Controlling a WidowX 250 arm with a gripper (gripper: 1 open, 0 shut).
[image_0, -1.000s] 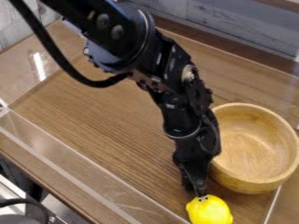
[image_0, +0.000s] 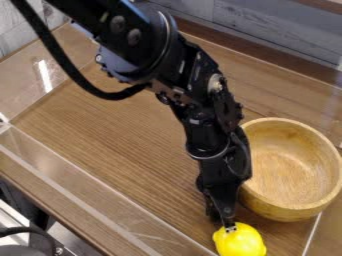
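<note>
My black gripper (image_0: 222, 214) reaches down low at the front right of the wooden table, with its fingertips just behind a yellow object (image_0: 241, 240) at the bottom edge of the view. The fingers look close together, with nothing visible between them, though they are dark and hard to make out. A light wooden bowl (image_0: 297, 150) stands right beside the gripper, on its right, its left side partly hidden by the arm.
The left and middle of the tabletop (image_0: 100, 135) are clear. A clear strip runs along the near-left edge, with a dark cable at lower left. A pale wall stands behind the table.
</note>
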